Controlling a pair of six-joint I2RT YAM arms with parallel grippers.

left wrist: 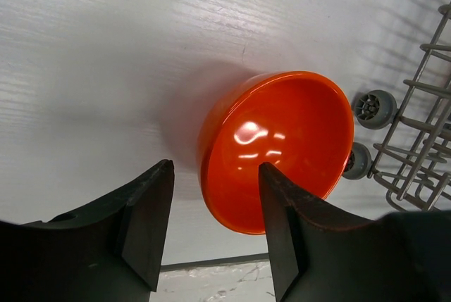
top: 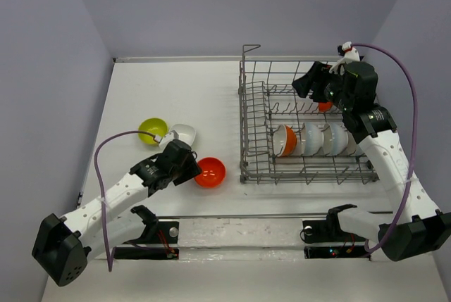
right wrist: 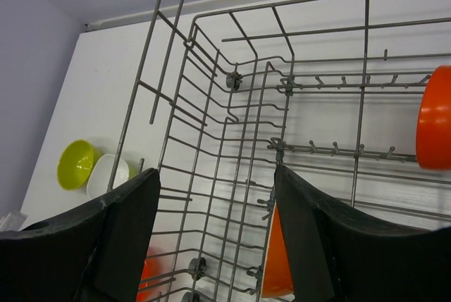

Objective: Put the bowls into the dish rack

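Note:
A red-orange bowl (top: pixel 210 173) sits upright on the white table, left of the wire dish rack (top: pixel 244 126). My left gripper is part open above it, one finger outside the near left rim and the other over the bowl's inside (left wrist: pixel 296 140); whether either touches is unclear. Behind the left arm stand a green bowl (top: pixel 153 129) and a white bowl (top: pixel 184 134). In the rack an orange bowl (top: pixel 285 141) and several white bowls (top: pixel 311 139) stand on edge in a row. My right gripper (top: pixel 303 85) hangs open and empty over the rack.
Another orange bowl (right wrist: pixel 435 119) is in the rack's back row, partly hidden by the right arm in the top view. A tall wire side wall (right wrist: pixel 184 105) bounds the rack's left side. The back left of the table is clear.

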